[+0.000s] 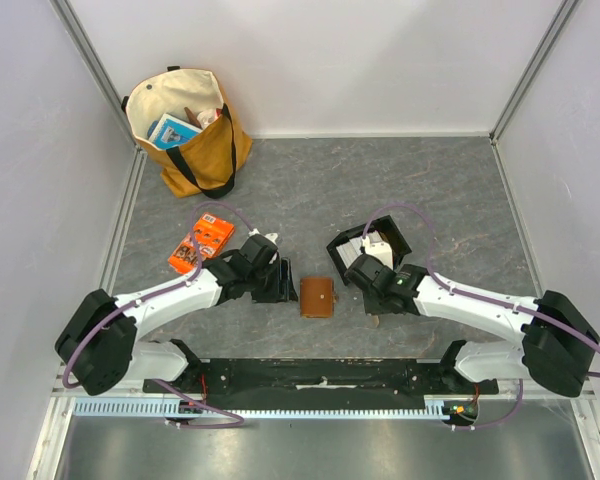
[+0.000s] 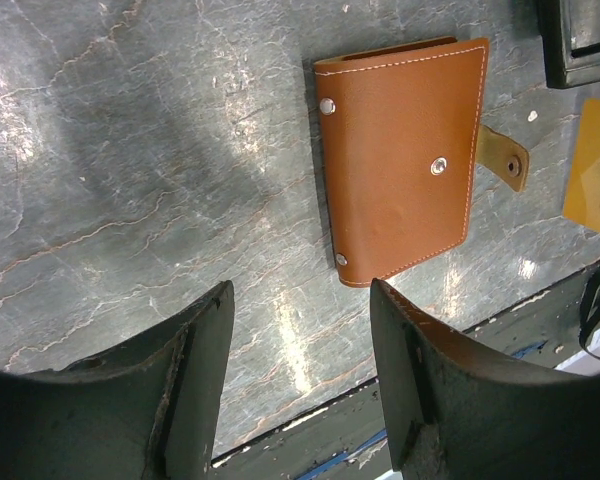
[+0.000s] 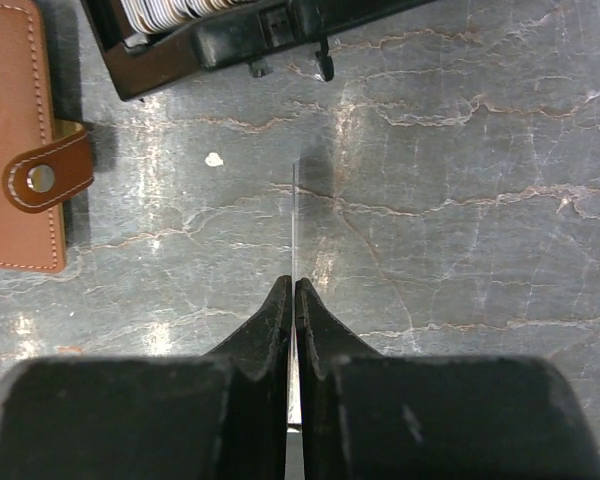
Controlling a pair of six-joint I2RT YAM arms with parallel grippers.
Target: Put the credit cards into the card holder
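The brown leather card holder (image 1: 317, 297) lies closed on the table between the arms, its strap pointing right. Close by on its left, my left gripper hangs open and empty. My right gripper is shut on a thin card (image 3: 295, 225), seen edge-on in the right wrist view. In the left wrist view this card (image 2: 590, 175) shows as yellow at the right edge, apart from the holder (image 2: 405, 160). Behind the right gripper stands a black box (image 1: 346, 257) of white cards, partly hidden by the arm.
An orange packet (image 1: 202, 243) lies behind the left arm. At the back left stands a yellow bag (image 1: 236, 140) with things in it. The back middle and right of the table are bare. The black box's corner (image 3: 130, 80) sits near the holder's strap.
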